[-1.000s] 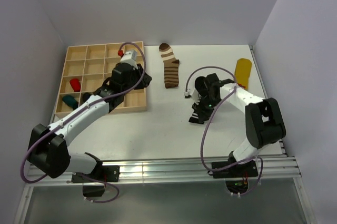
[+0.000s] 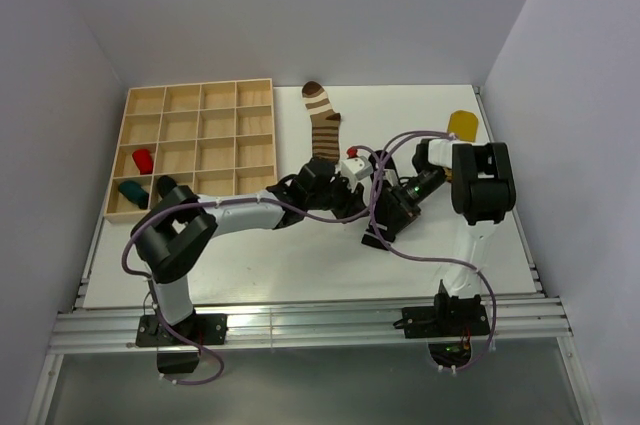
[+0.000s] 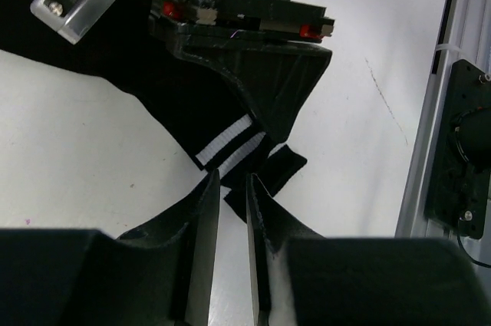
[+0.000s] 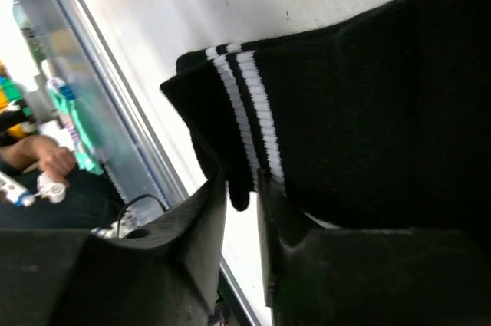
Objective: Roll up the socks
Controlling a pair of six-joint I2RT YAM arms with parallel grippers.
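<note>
A black sock (image 2: 377, 232) with white cuff stripes lies at the right of the table, partly hidden under the arms; its cuff (image 4: 253, 103) fills much of the right wrist view. My right gripper is at that striped cuff edge, its fingers slightly apart; whether cloth is between them is unclear. My left gripper is just short of the cuff, fingertips a little apart, with the right gripper's body above the sock in the left wrist view.
A wooden grid box (image 2: 180, 99) with rolled socks stands at the left. A brown striped sock (image 2: 323, 129) lies at the back, a yellow sock (image 2: 463, 123) at the right. The front centre of the table is clear.
My left arm has swung right from over the grid box to beside the black sock. My right arm has shifted slightly at the sock.
</note>
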